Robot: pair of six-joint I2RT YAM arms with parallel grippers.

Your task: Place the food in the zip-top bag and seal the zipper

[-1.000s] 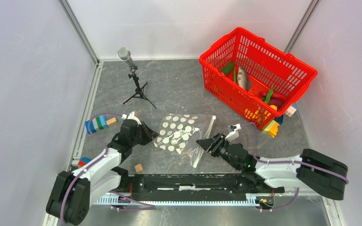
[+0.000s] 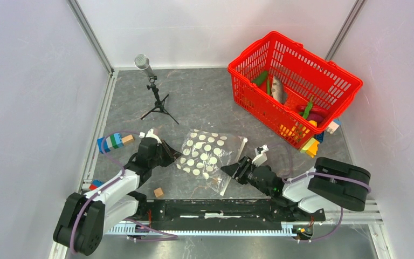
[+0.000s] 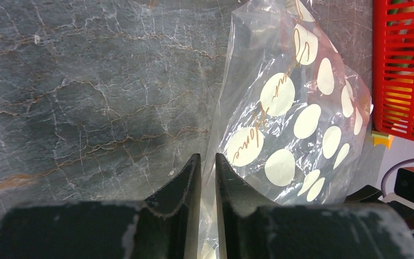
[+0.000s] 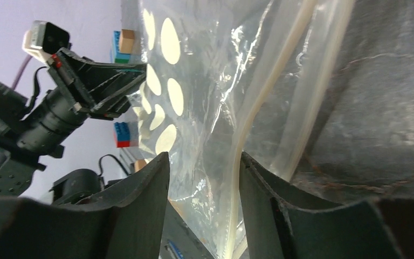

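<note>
A clear zip top bag with cream dots lies between the two arms, its zipper edge facing right. My left gripper is shut on the bag's left edge. At the zipper side, my right gripper stands part open, its fingers apart on either side of the bag's film and zipper strip. In the right wrist view, the zipper strip runs down close to the right-hand finger. Inside the red basket lie food pieces: a fish, a cucumber and a red pepper.
The red basket stands at the back right. A microphone on a tripod is at the back left. Toy blocks lie at the left, with a wooden block near the front edge. Open floor lies between tripod and basket.
The right gripper has shifted slightly left and toward the front, with its arm swinging left and toward the back. The zipper edge has shifted a little. The left arm looks still.
</note>
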